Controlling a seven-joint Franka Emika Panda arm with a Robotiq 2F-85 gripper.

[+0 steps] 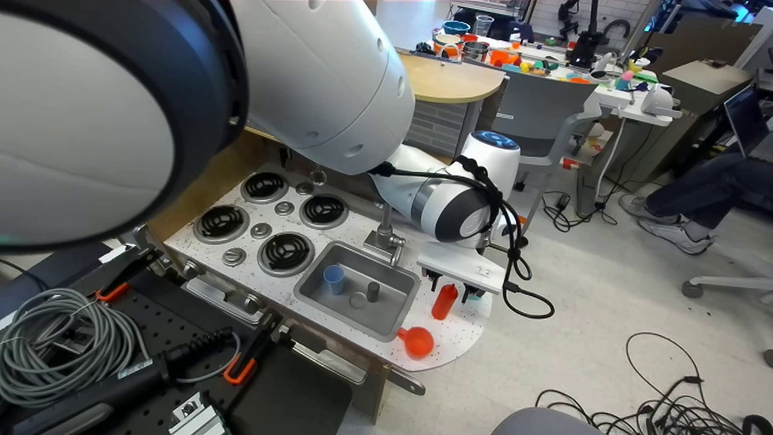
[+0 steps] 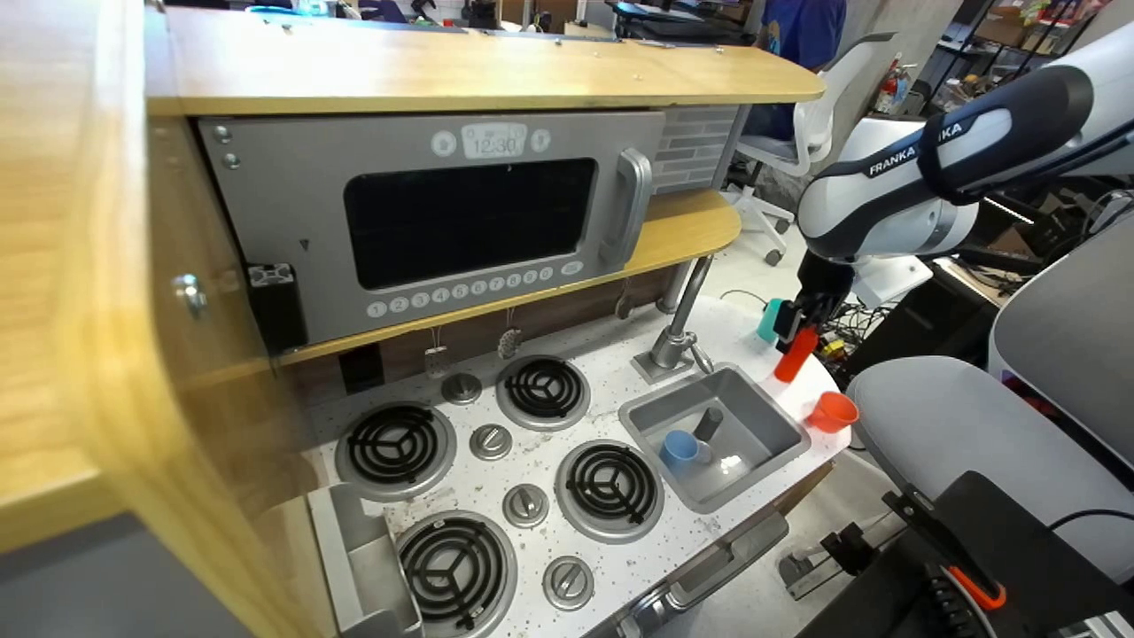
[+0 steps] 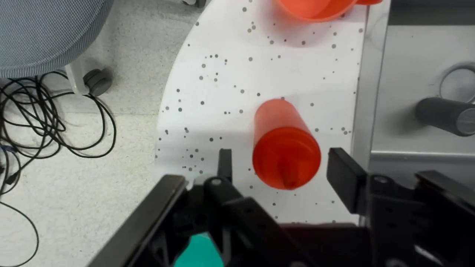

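A red bottle with a pointed cap stands upright on the white speckled counter, right of the sink. My gripper is at the bottle, its fingers apart on either side of it; in the wrist view a gap shows between the bottle and each fingertip. In exterior view 2 the dark gripper hangs by the top of the bottle. An orange-red cup with a handle sits near the counter's front edge. Part of a teal object shows beneath the gripper.
The grey sink holds a blue cup and a dark cylinder. A faucet rises behind the sink. The counter's curved outer edge lies close to the bottle, with open floor beyond.
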